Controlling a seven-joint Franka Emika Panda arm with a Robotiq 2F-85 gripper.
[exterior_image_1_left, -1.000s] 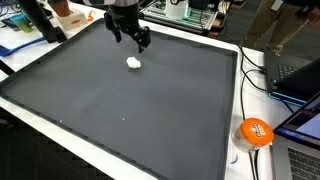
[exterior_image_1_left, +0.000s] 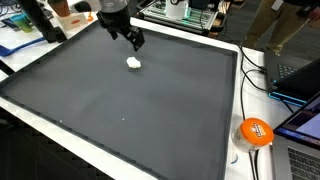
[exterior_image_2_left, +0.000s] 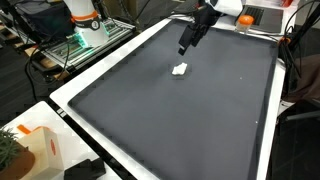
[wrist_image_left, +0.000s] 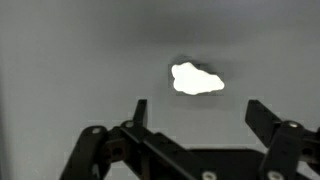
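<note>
A small, irregular white piece (exterior_image_1_left: 133, 62) lies by itself on the dark grey tabletop (exterior_image_1_left: 130, 110). In the wrist view the white piece (wrist_image_left: 196, 79) shows ahead of the fingertips and roughly between their lines. My gripper is open, its two dark fingers wide apart with nothing between them. Exterior view 1 has the gripper (exterior_image_1_left: 125, 40) above the far part of the table, just behind the piece. From the other side, the piece (exterior_image_2_left: 180, 69) appears just below the gripper (exterior_image_2_left: 186, 47), clear of its fingers.
An orange-topped white container (exterior_image_1_left: 254, 133) stands on the white ledge beside the table. Laptops (exterior_image_1_left: 290, 82) and cables lie along that side. Several odds and ends crowd the far left corner. Most of the dark tabletop is bare.
In exterior view 1 my gripper has shifted slightly to the left over the last second. The white piece has stayed in place, and the fingers remain apart.
</note>
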